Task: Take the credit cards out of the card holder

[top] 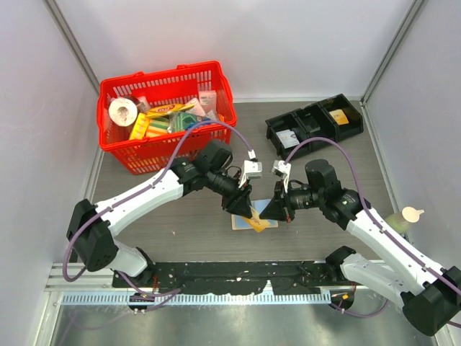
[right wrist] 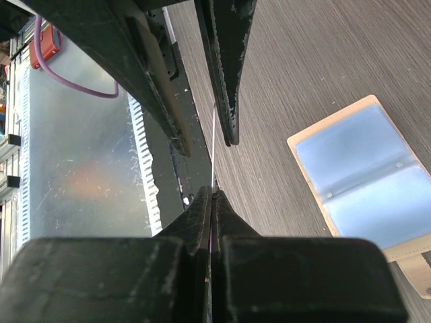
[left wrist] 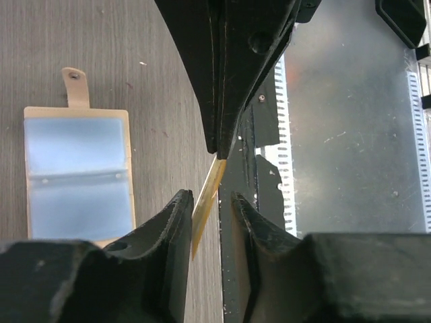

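Observation:
A yellow card [top: 257, 223] is held upright between my grippers; in the left wrist view it appears edge-on as a thin yellow strip [left wrist: 207, 198]. My right gripper [top: 268, 213] is shut on it, the card a thin line between its tips in the right wrist view. My left gripper [top: 243, 209] is around the card from the other side, its fingers slightly apart; whether they touch it is unclear. The open card holder [right wrist: 363, 178], with blue clear sleeves, a tan border and a strap, lies flat on the table beneath.
A red basket [top: 166, 76] of packaged goods stands at the back left, a black divided tray [top: 317, 126] at the back right. A pale green cylinder [top: 400, 222] stands at the right edge. The table around the holder is clear.

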